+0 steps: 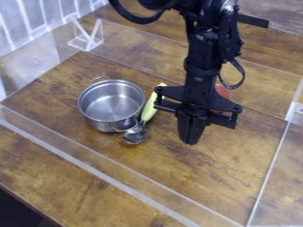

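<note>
The black gripper [190,124] hangs low over the middle of the wooden table [142,186], pointing down; whether its fingers are open or shut is hard to tell. Left of it lie a spoon [136,136] and a pale green long object [151,104], partly behind the arm. A steel pot [112,104] stands further left. A red round object [222,91] is partly hidden behind the arm on the right.
The front and right of the table are clear. A small white stand [87,34] is at the back left. Transparent strips run along the table's left and right sides.
</note>
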